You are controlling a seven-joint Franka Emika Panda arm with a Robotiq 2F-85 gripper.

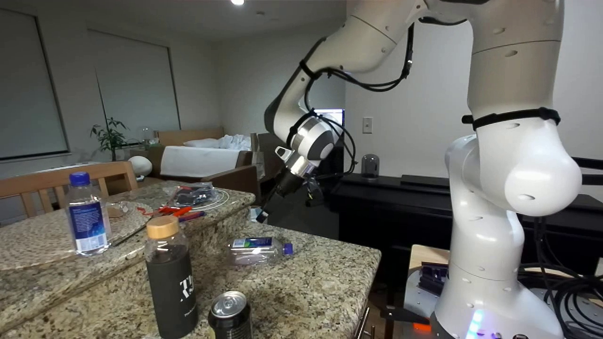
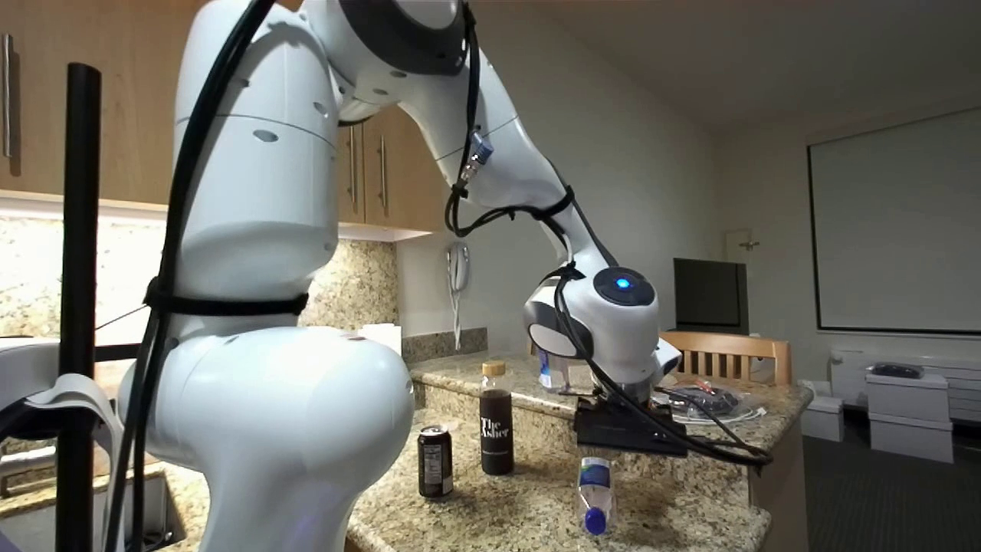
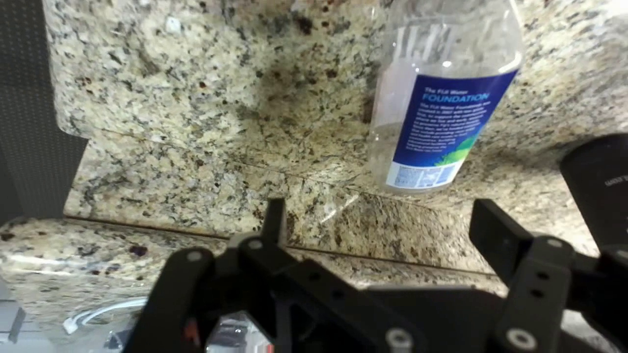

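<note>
A clear plastic water bottle with a blue label (image 1: 252, 243) lies on its side on the lower granite counter, its blue cap (image 2: 595, 521) pointing away from the raised ledge. My gripper stands open, with only bare granite showing between its two separated fingers. In the wrist view the bottle's label (image 3: 447, 120) appears beyond the fingertips, apart from them. From exterior view 1, the gripper (image 1: 263, 215) hangs above and behind the lying bottle, near the ledge. Exterior view 2 hides the fingertips behind the dark gripper body.
An upright dark bottle with a wooden cap (image 1: 171, 277) and a black can (image 1: 230, 316) stand on the lower counter. On the upper ledge are another water bottle (image 1: 87, 217) and a bag of cables (image 1: 195, 195). The counter toward the front edge is clear (image 1: 328, 271).
</note>
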